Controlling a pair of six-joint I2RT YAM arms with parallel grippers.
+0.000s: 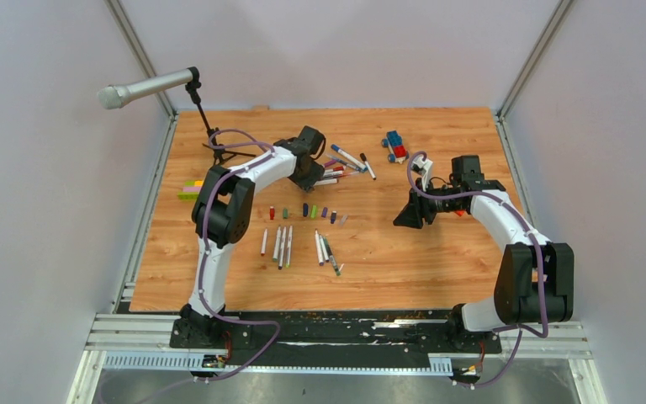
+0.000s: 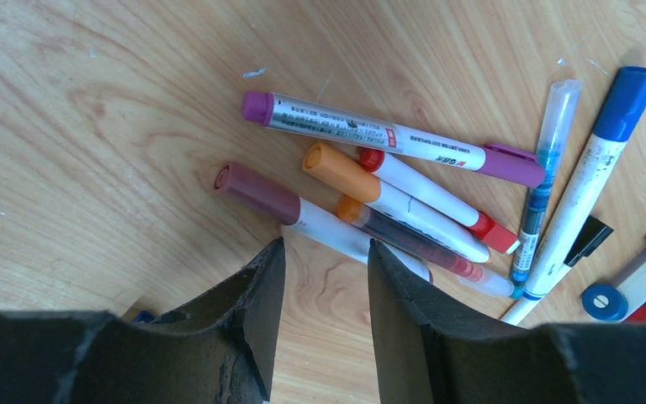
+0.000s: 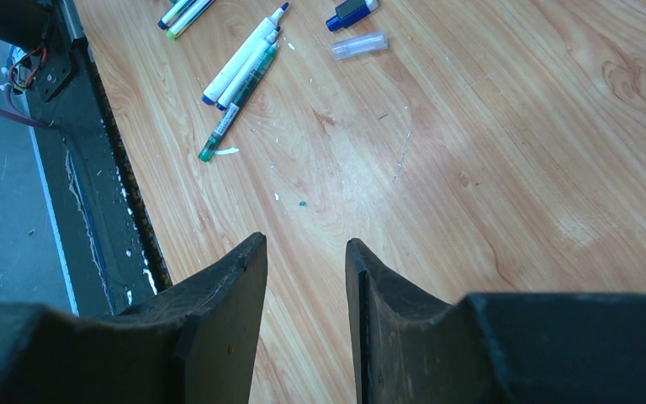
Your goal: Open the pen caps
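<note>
A maroon-capped white marker [image 2: 331, 230] lies just beyond the fingertips of my left gripper, which is open and low over the table. Crowded beside that marker are an orange-capped marker [image 2: 410, 215], a red-capped one [image 2: 425, 187], a brown-orange pen [image 2: 416, 242] and a purple marker [image 2: 345, 124], caps on. A blue-capped marker [image 2: 585, 181] slants off to the right. My right gripper stands part open over bare wood, nothing between its fingers. From above, the left gripper [image 1: 309, 182] hides part of the pile.
Uncapped pens [image 1: 283, 247] lie in groups near the front, with a row of loose caps [image 1: 305, 209] behind them. A toy car [image 1: 395, 146] sits at the back right. The microphone stand [image 1: 206, 122] is close to my left arm. Free table surrounds the right gripper.
</note>
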